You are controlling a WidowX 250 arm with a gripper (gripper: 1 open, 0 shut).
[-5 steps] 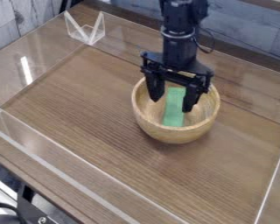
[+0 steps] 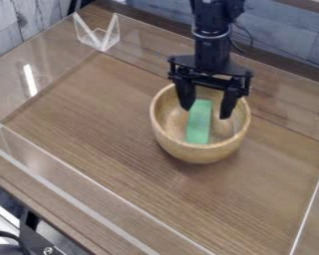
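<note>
My black gripper (image 2: 206, 98) hangs over a round wooden bowl (image 2: 195, 149), its two fingers open and spread toward the bowl's left and right sides. A green block (image 2: 199, 125) lies inside the bowl between the fingers, apparently untouched by them.
The bowl sits on a brown wooden table (image 2: 83, 110) with wide clear room to the left and in front. Clear rack-like objects stand at the top left and on the left edge. A dark object is at the bottom left corner.
My gripper has shifted slightly, appearing a little higher and more squarely over the bowl. The green block and bowl look nearly unchanged.
</note>
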